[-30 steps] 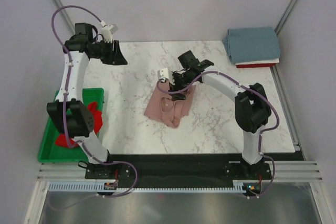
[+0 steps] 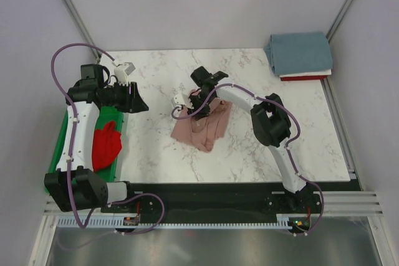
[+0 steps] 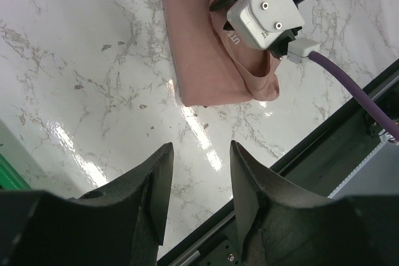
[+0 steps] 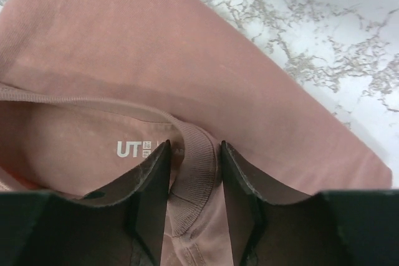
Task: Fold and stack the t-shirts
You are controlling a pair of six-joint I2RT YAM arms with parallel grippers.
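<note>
A crumpled pink t-shirt (image 2: pixel 215 129) with a UT print lies at the middle of the marble table, also filling the right wrist view (image 4: pixel 93 42). My right gripper (image 2: pixel 194 109) is over it, its fingertips (image 4: pixel 225 165) at a ribbed fold by the collar; whether they pinch it is unclear. My left gripper (image 2: pixel 138 105) hangs part open over bare table to the shirt's left, its two fingers (image 3: pixel 159 179) apart with nothing between them.
A green bin (image 2: pixel 62 138) with red cloth (image 2: pixel 107 144) stands at the left edge. A stack of folded shirts (image 2: pixel 299 51) lies at the back right. The table's front edge borders a dark gap.
My left arm has moved toward the front since a second ago. My right arm has shifted left over the pink shirt, which lies about where it was.
</note>
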